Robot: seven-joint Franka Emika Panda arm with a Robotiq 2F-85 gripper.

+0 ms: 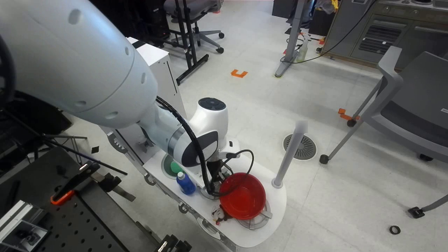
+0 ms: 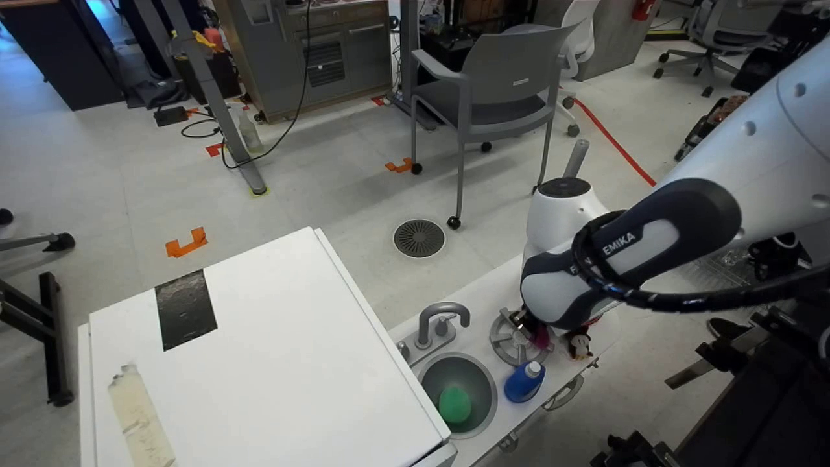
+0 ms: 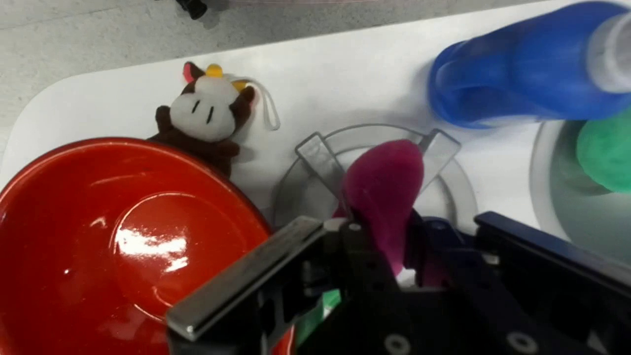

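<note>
My gripper is shut on a magenta soft object, seen in the wrist view poking out between the fingers. It hangs over the grey burner ring, right beside the red bowl. In exterior view 2 a bit of the magenta object shows under the wrist, above the burner. The red bowl rests on the other burner in exterior view 1; its visible inside looks empty, though the arm's cable crosses in front. What the object's lower part looks like is hidden by the fingers.
A blue bottle with a white cap stands between burner and sink. A green object lies in the round sink. The small cow plush sits against the bowl near the counter edge. A grey faucet rises behind the sink.
</note>
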